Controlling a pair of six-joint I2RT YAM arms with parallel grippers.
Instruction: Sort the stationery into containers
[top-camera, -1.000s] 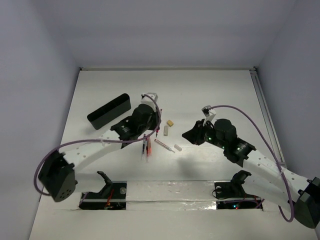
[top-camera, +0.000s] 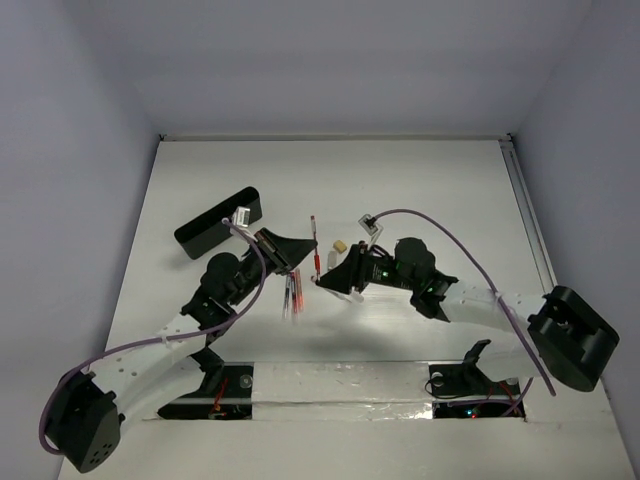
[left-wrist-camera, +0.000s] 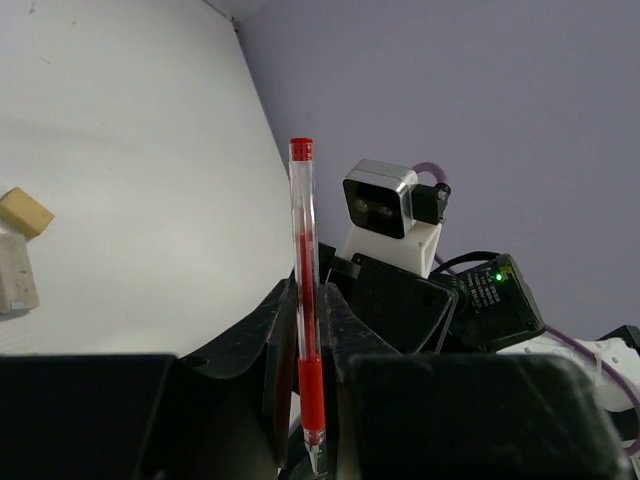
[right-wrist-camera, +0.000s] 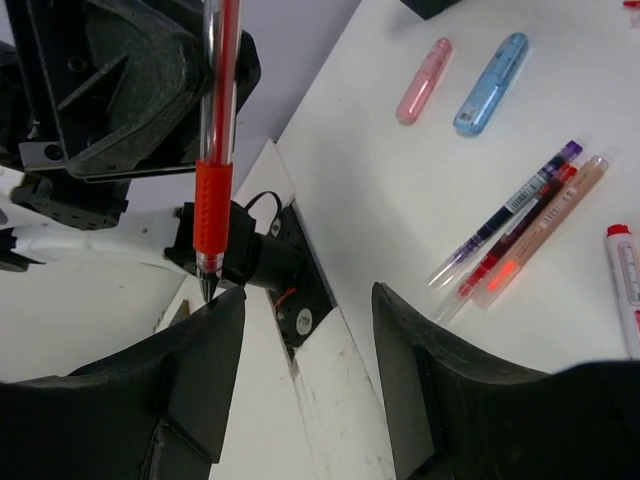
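Note:
A clear-barrelled red pen (left-wrist-camera: 305, 270) stands nearly upright in the left wrist view, with my left gripper shut on it. In the top view the pen (top-camera: 314, 240) sticks out beyond the left fingers, between the two arms. Close by on the right is my right gripper, part open with nothing between its fingers; in its view the pen's tip and red grip are up and left of the gap. A purple-capped pen (right-wrist-camera: 510, 208), a red pen (right-wrist-camera: 520, 232) and an orange pen (right-wrist-camera: 550, 225) lie side by side on the table. The black container (top-camera: 218, 223) sits back left.
Pink (right-wrist-camera: 424, 80) and blue (right-wrist-camera: 492, 82) capped markers lie apart from the pens, and a red-capped white marker (right-wrist-camera: 624, 280) is at the right edge. A tan block (left-wrist-camera: 24, 212) and a pale eraser (left-wrist-camera: 14, 272) are nearby. The table's back right is clear.
The left arm has raised the red pen and holds it level, tip toward the front. My right gripper has come leftward, close to the pen's tip.

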